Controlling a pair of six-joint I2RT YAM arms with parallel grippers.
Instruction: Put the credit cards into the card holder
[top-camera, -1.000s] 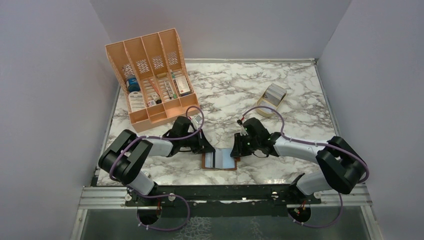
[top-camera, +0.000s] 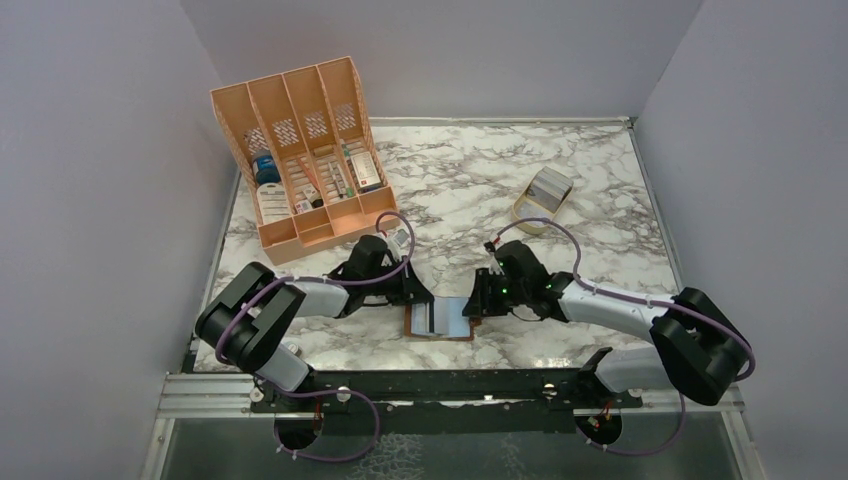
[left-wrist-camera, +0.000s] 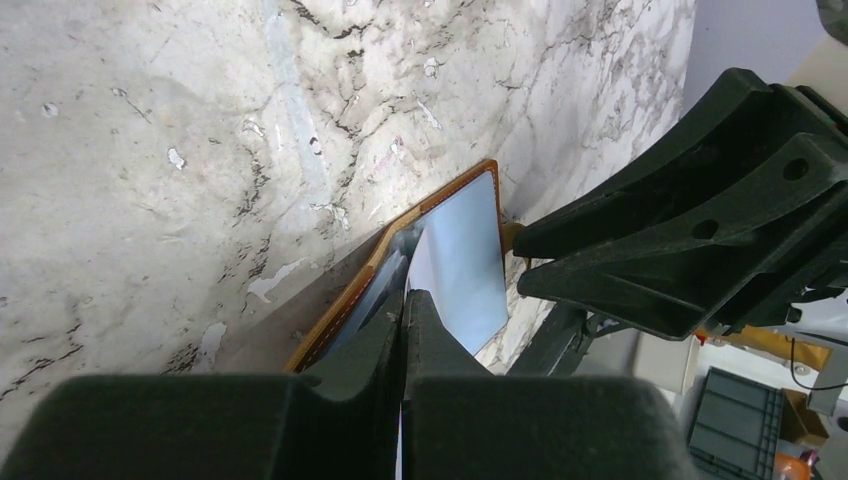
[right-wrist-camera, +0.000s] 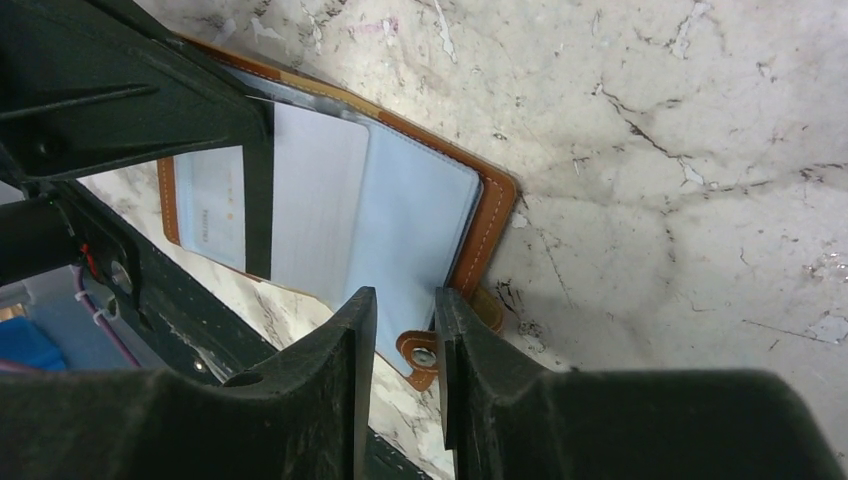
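Note:
The card holder (top-camera: 457, 318) lies opened out near the table's front, brown-edged with pale blue inner faces. A white card (right-wrist-camera: 318, 195) with a black stripe (right-wrist-camera: 258, 205) is on it in the right wrist view. My left gripper is shut on the white card's (left-wrist-camera: 421, 262) thin upper edge, as the left wrist view shows. My right gripper stands part open over the holder's right end, nothing gripped. In the gap between its fingers shows the snap tab (right-wrist-camera: 424, 355). The card's lower part is hidden by the left fingers in the left wrist view.
A small beige box (top-camera: 530, 228) with grey cards (top-camera: 550, 188) stands at the back right. A tall orange organiser (top-camera: 325, 232) filled with bottles and packets occupies the back left. Bare marble tabletop (top-camera: 450, 190) lies between them.
Both grippers have shifted slightly to the right, the right one away from the holder's edge. The left one stays at the holder's upper edge. The holder looks almost unmoved.

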